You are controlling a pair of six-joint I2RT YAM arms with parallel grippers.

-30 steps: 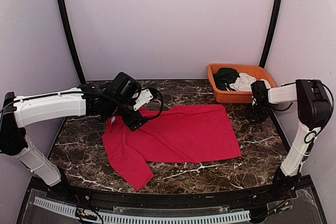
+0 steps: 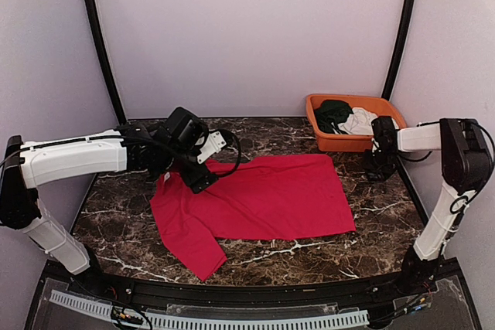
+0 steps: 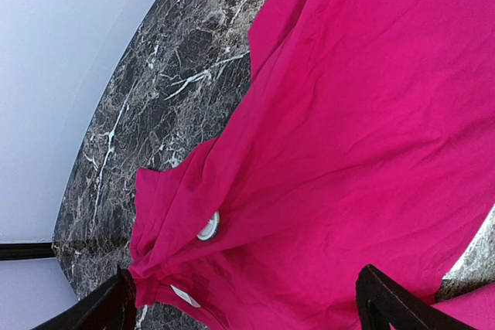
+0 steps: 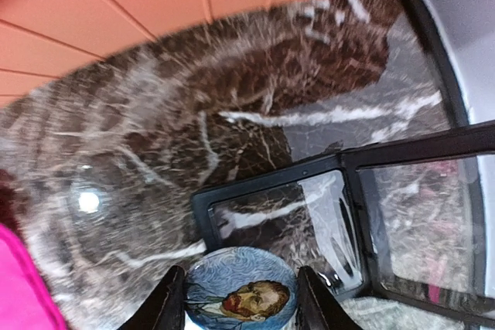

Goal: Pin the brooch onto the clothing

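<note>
A red garment (image 2: pixel 271 199) lies spread on the marble table, its folded part (image 3: pixel 348 113) filling much of the left wrist view, with a small white disc (image 3: pixel 208 226) peeking from a fold. My left gripper hangs open above the garment's left side. At the table's right, below the orange bin, my right gripper is shut on a round brooch (image 4: pixel 241 287) with a picture on its face, held over a dark-framed clear case (image 4: pixel 278 214).
An orange bin (image 2: pixel 328 141) holding dark green and white cloth stands at the back right. Bare marble table (image 2: pixel 108 229) surrounds the garment. Walls close in both sides and the back.
In the top view my right arm has shifted slightly to the right. The left arm and the garment have not moved.
</note>
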